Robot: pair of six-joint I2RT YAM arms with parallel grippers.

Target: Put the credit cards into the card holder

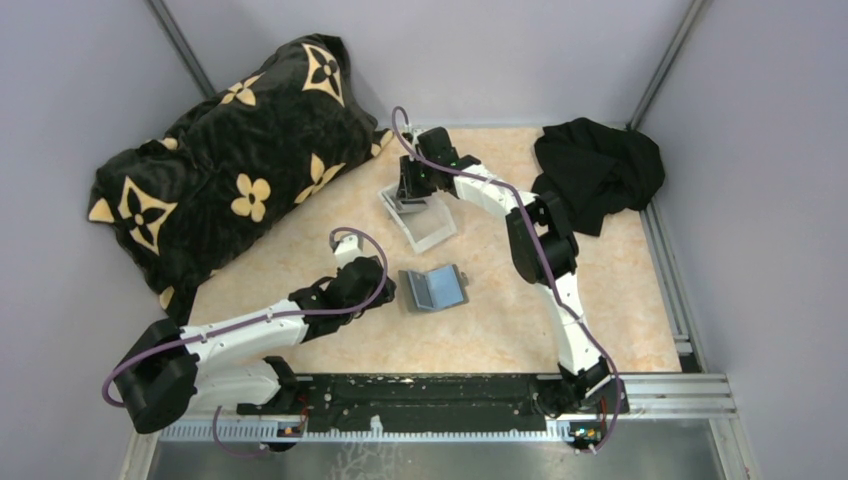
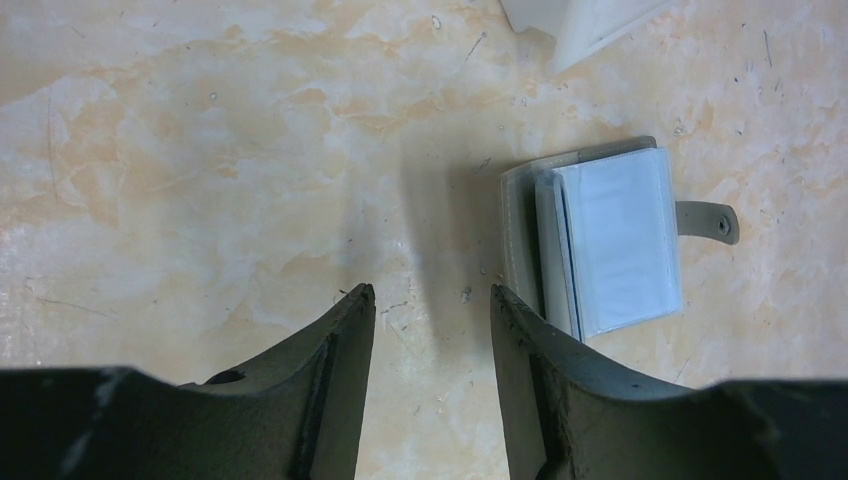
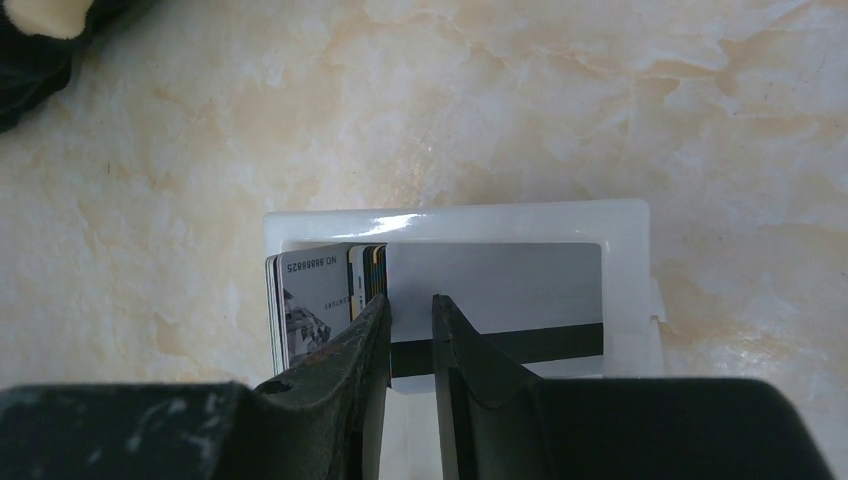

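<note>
In the top view the card holder (image 1: 446,286) lies spread open on the table. The left wrist view shows its pale blue sleeves (image 2: 622,240) and grey cover (image 2: 520,225). My left gripper is open beside the holder, empty. Farther back, my right gripper hovers over the white tray (image 3: 460,222), its fingers parted by a narrow gap. A stack of cards (image 3: 315,290) leans at the tray's left end. One grey card with a black stripe (image 3: 500,285) faces up, behind the fingertips; whether they touch it cannot be told.
A dark patterned cushion (image 1: 250,150) fills the back left, and a black cloth (image 1: 598,170) lies at the back right. Bare table (image 1: 600,300) stretches to the right of the holder. A strap (image 2: 708,221) sticks out from the holder's side.
</note>
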